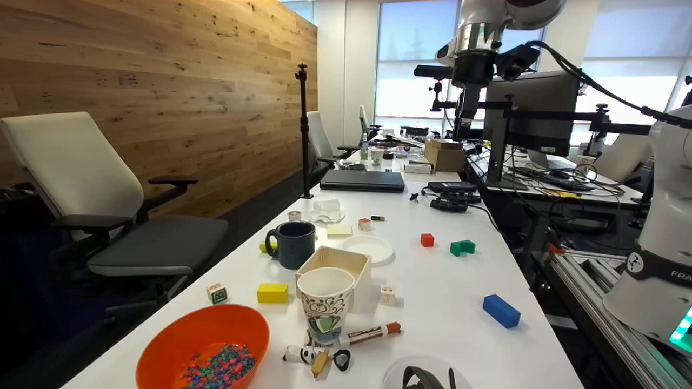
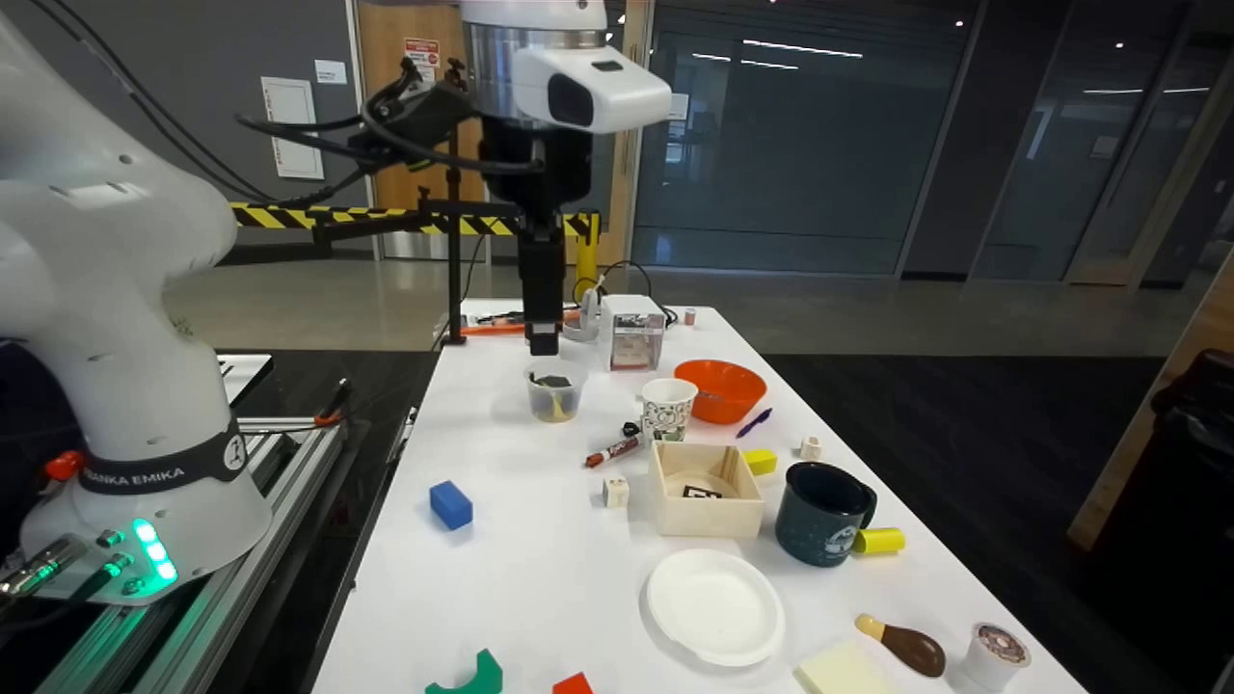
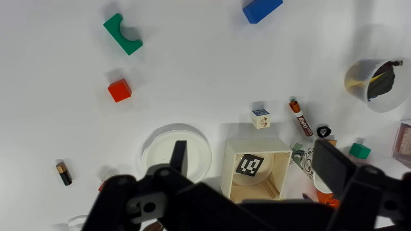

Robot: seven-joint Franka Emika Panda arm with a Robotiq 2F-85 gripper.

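Observation:
High above the white table hangs my gripper, its two fingers spread wide in the wrist view with nothing between them. Beneath it, well below the fingertips, lies an open wooden box (image 2: pixel 709 520) with a black-and-white marker inside. A white plate (image 2: pixel 714 607) rests flat beside the box. On the clear side of the table are a blue block (image 1: pixel 501 311), a red cube (image 3: pixel 119 90) and a green arch block (image 3: pixel 122 35). In exterior view 2 the fingers appear edge-on, so their gap is hidden there.
Close to the box stand a patterned paper cup (image 1: pixel 325 304) and a dark mug (image 2: pixel 823 515). An orange bowl (image 1: pixel 203 350) holds small colourful pieces. A marker pen (image 3: pixel 301 118) and a clear tub (image 2: pixel 555 391) lie farther along. Open tabletop surrounds the blue block.

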